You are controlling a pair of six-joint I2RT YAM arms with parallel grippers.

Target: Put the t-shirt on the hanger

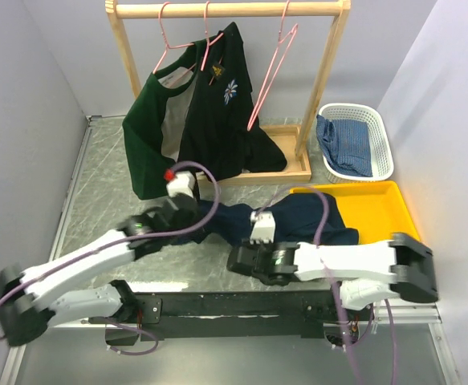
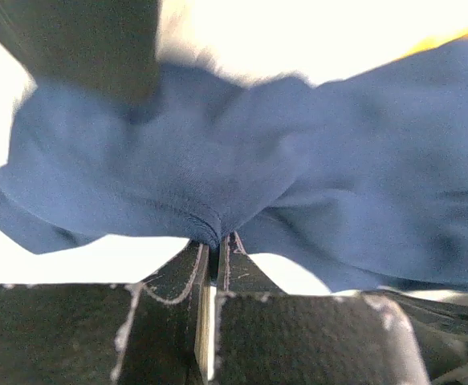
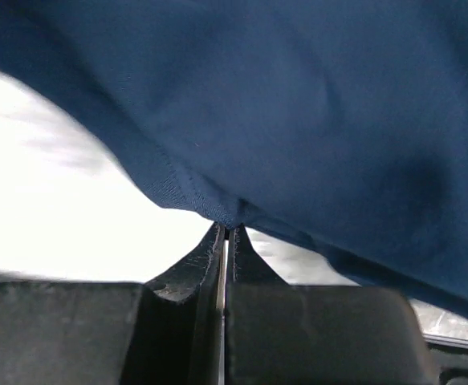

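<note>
The navy t-shirt (image 1: 306, 216) lies spread across the grey surface and the near-left part of the yellow tray. My left gripper is shut on the shirt, pinching a gathered fold at its left part. My right gripper is shut at the shirt's lower edge, with navy fabric pinched between its tips. Pink hangers hang on the wooden rail (image 1: 229, 10); the empty one (image 1: 270, 76) is at the right, and two at the left carry dark green garments (image 1: 153, 136).
The yellow tray (image 1: 386, 212) is at right, behind my right arm. A white basket (image 1: 378, 140) with folded blue cloth stands behind it. The rack's wooden base (image 1: 294, 140) is at the back. Grey walls close both sides.
</note>
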